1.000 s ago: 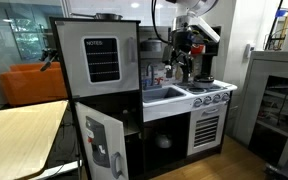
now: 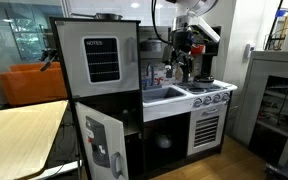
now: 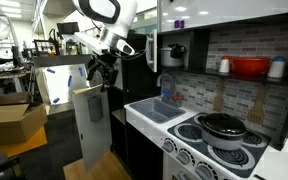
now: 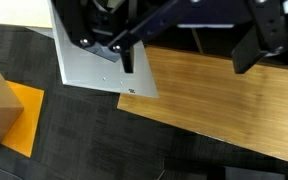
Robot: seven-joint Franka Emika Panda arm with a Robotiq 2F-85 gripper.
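Observation:
My gripper hangs in the air with its two dark fingers (image 4: 130, 58) spread wide and nothing between them. In the first exterior view it (image 2: 174, 68) appears in front of the toy kitchen, around the height of the sink (image 2: 164, 94). The second exterior view has the gripper (image 3: 102, 76) above the lower cabinet door (image 3: 91, 128), which stands swung out. That silver door (image 2: 103, 143) has a dark handle and leaves the dark cabinet inside partly showing. From the wrist, the door (image 4: 99, 75) lies below the left finger, partly hidden by it.
A black lidded pot (image 3: 224, 128) sits on the stove. On the shelf are a red pot (image 3: 249, 66) and a white cup (image 3: 276, 67). The upper cabinet door marked NOTES (image 2: 102, 60) is closed. A wooden table (image 2: 22, 135) stands left; open floor lies in front.

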